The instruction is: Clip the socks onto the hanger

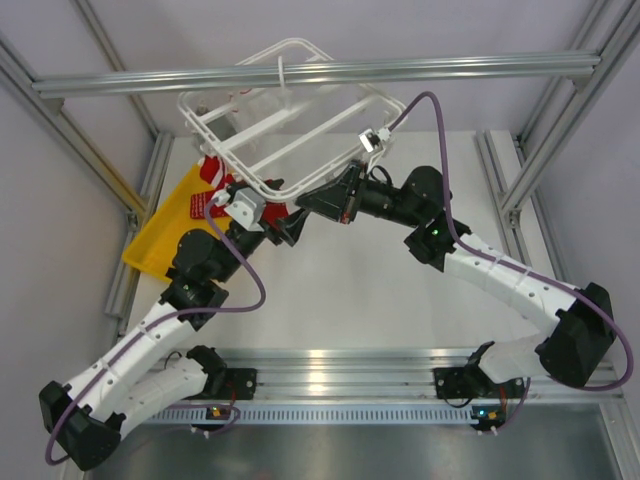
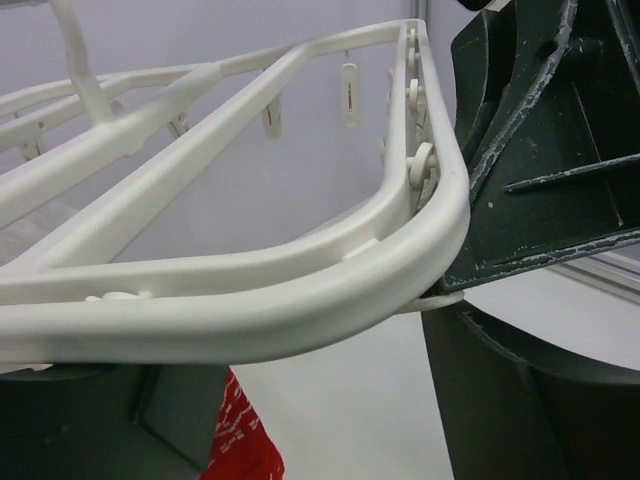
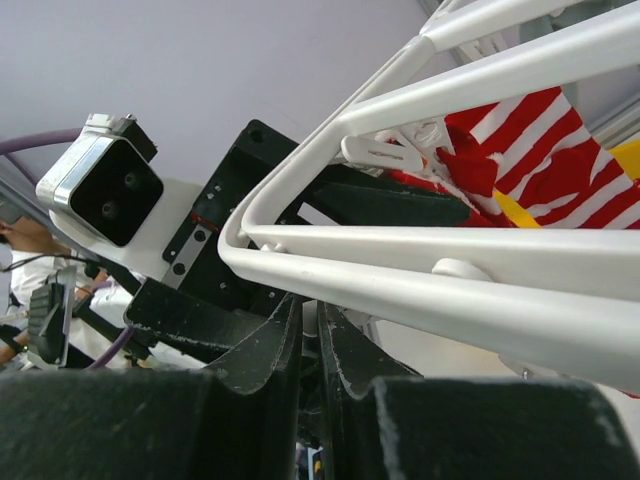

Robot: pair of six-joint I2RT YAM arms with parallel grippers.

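The white hanger [image 1: 310, 165] hangs under the overhead bar. At its near corner my left gripper [image 1: 284, 208] is open, with its two fingers [image 2: 530, 390] spread beneath the rim in the left wrist view. A red sock with white markings [image 2: 240, 435] shows beyond and between them, below the hanger. How its upper end is held is hidden. My right gripper is shut at the same corner, with a small whitish piece, seemingly a clip, between its fingertips. A red-and-white striped sock [image 3: 560, 150] appears behind the frame in the right wrist view.
A yellow tray [image 1: 160, 245] with red fabric [image 1: 203, 205] lies at the left. Several free clips [image 2: 349, 95] hang along the hanger's far side. Both grippers crowd the near corner. The white table [image 1: 370, 290] is clear in the middle.
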